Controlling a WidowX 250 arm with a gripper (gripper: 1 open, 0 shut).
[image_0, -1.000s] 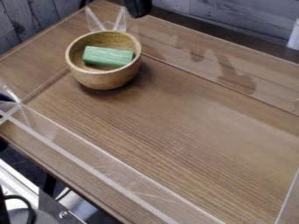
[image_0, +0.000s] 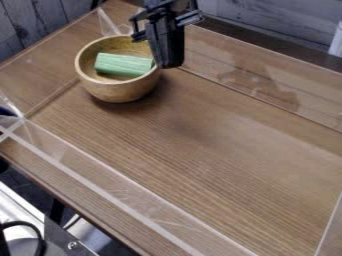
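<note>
A round wooden bowl (image_0: 118, 87) stands on the wooden table at the upper left, with a pale green rectangular block (image_0: 123, 64) lying inside it. My dark gripper (image_0: 168, 62) hangs at the bowl's right rim, close to the right end of the block; it is shut, with nothing visible between its fingers. Whether it touches the rim is hard to tell.
The table (image_0: 214, 170) is clear across the middle and right. Transparent panels run along its left and right edges. A panelled wall (image_0: 261, 20) stands behind. Dark cables lie off the table at the lower left.
My gripper has come down from the top edge of the view to the bowl's right side. The bowl and block look almost unmoved.
</note>
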